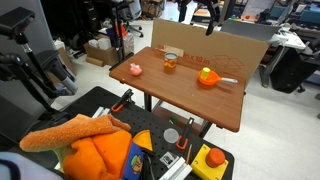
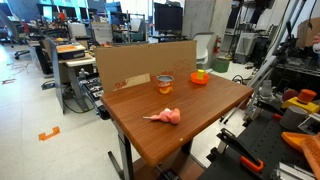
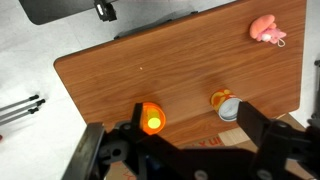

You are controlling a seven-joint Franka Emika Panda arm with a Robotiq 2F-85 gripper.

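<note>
High above the wooden table (image 1: 185, 92), my gripper stands open, its two dark fingers wide apart and nothing seen between them. An orange bowl (image 3: 147, 106) with a yellow block (image 3: 154, 123) in it lies near the left finger in the wrist view. Close to the right finger is a can with an orange label (image 3: 220, 97). A pink toy (image 3: 265, 28) rests by the table's far end, top right there. Exterior view 2 has the pink toy (image 2: 166, 116) nearest, with the can (image 2: 165, 86) and bowl (image 2: 200, 81) behind.
A cardboard panel (image 1: 228, 52) stands along the table's back edge. From the bowl sticks out a pale, thin handle (image 1: 229, 80). The table's front half is mostly bare. Orange cloth (image 1: 100, 150) and a red-yellow object (image 1: 214, 157) sit in the foreground, off the table.
</note>
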